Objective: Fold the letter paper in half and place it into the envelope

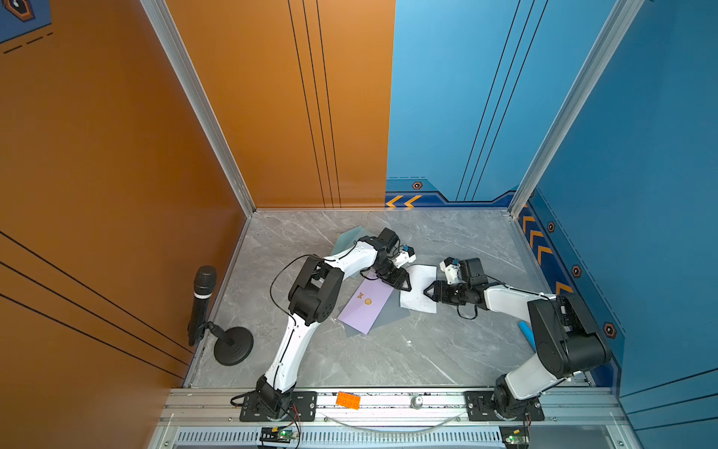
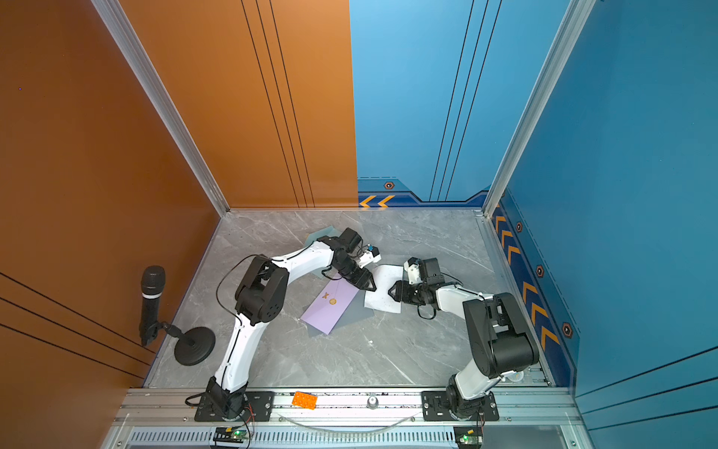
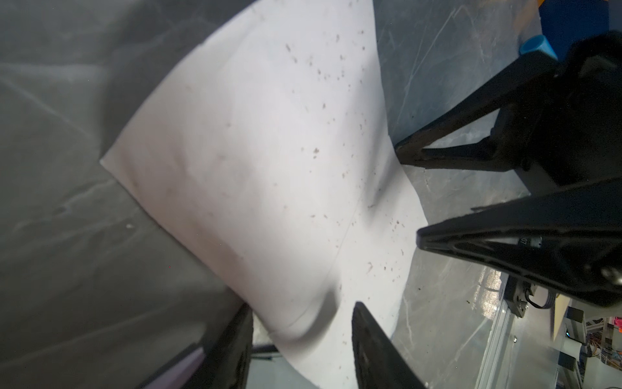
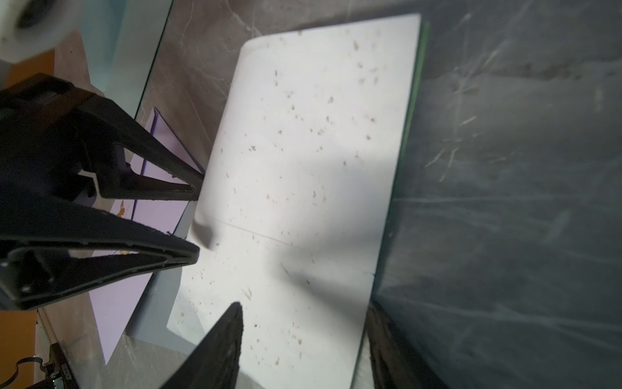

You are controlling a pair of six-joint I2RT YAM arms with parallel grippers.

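A white speckled letter paper (image 1: 417,278) (image 4: 304,168), bent over with a rounded left side, lies between the grippers. In the left wrist view its surface (image 3: 259,149) rises unevenly near one corner. My left gripper stands open at the paper's left edge, fingers low over it. My right gripper is over the paper's right edge with its fingertips apart; one finger is at that edge. The lilac envelope (image 1: 364,307) with gold decoration lies just left of the paper, partly under my left arm.
Grey-blue sheets (image 1: 392,318) lie under and behind the envelope. A microphone on a stand (image 1: 233,345) is at the left, a blue cylinder (image 1: 526,335) at the right beside my arm. The back of the table is mostly clear.
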